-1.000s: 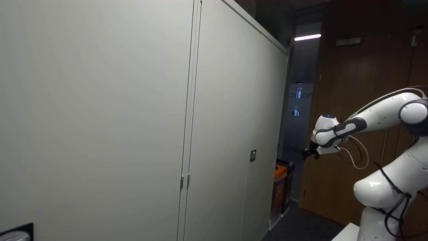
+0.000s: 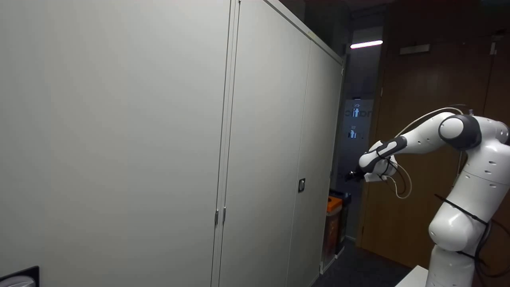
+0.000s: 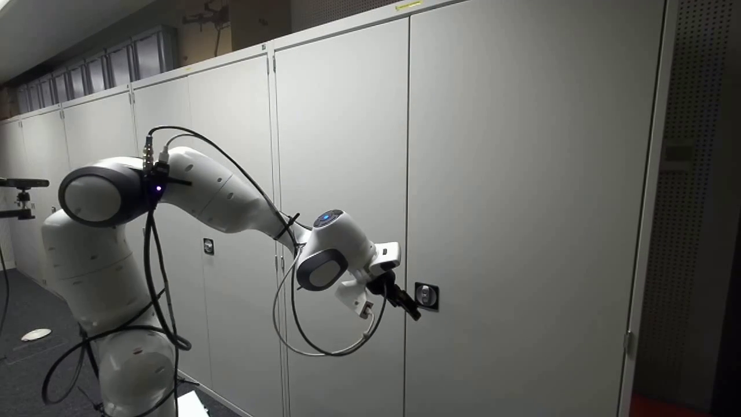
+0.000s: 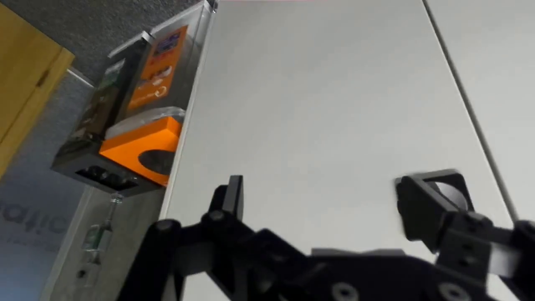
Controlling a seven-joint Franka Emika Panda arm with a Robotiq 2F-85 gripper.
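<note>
A grey cabinet door (image 3: 521,174) carries a small black latch plate with a round silver knob (image 3: 425,295). My gripper (image 3: 411,306) is in front of the door, its dark fingers overlapping the area just left of the latch in exterior view 2. From the other side, exterior view 1 puts the gripper (image 2: 352,176) well to the right of the latch (image 2: 301,185), with space between. Spread wide in the wrist view, the gripper is open and empty. Its right finger (image 4: 424,208) partly covers the latch knob (image 4: 452,195).
Beyond the cabinet's end stand an orange-topped bin (image 4: 143,143) and a black bin (image 4: 100,173). A wooden door (image 2: 420,143) lies behind the arm. More closed cabinets (image 3: 167,229) run along the wall. Cables (image 3: 326,354) hang in loops below the wrist.
In exterior view 1 the arm has reached leftward, toward the cabinet. The gripper is slightly higher and has tilted; the upper arm leans further forward. The cabinet doors look unchanged.
</note>
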